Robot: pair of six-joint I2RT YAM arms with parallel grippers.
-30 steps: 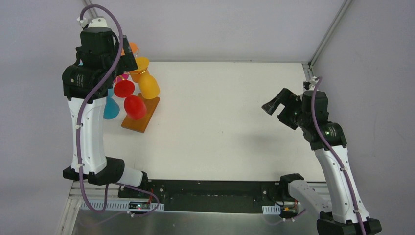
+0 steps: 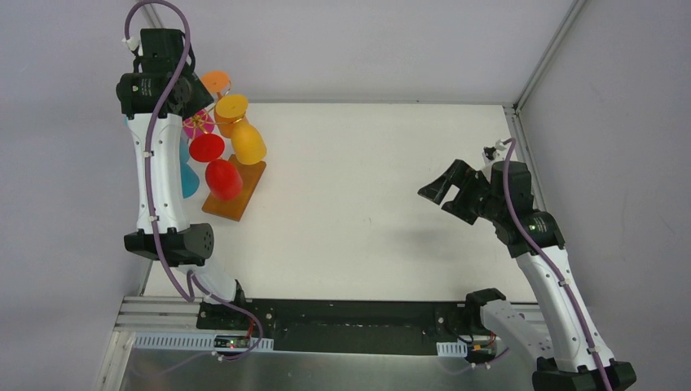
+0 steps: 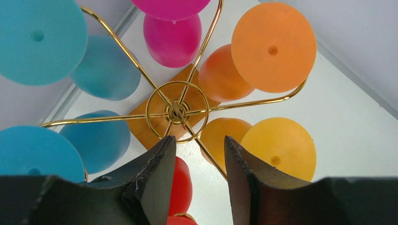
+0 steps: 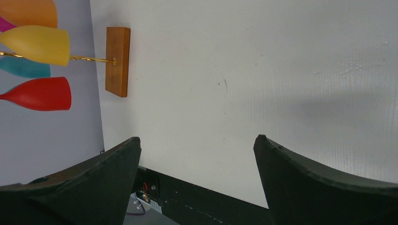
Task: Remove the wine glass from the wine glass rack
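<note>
A gold wine glass rack on a wooden base stands at the back left, with coloured glasses hanging upside down by their feet. Seen from the left wrist, these are blue glasses, a pink glass, an orange glass, a yellow glass and a red glass. My left gripper is above the rack, its fingers apart and no glass gripped; the red and yellow glasses show near its fingers. Far to the right, my right gripper stands open and empty over the table.
The white table is bare from the rack across to the right arm. Grey walls close in behind and on the left of the rack. My left arm covers part of the blue glasses from above.
My left arm has drawn in its elbow, and its gripper has shifted slightly left and back over the rack. The right gripper has moved left and a little towards the front. The glasses have stayed put.
</note>
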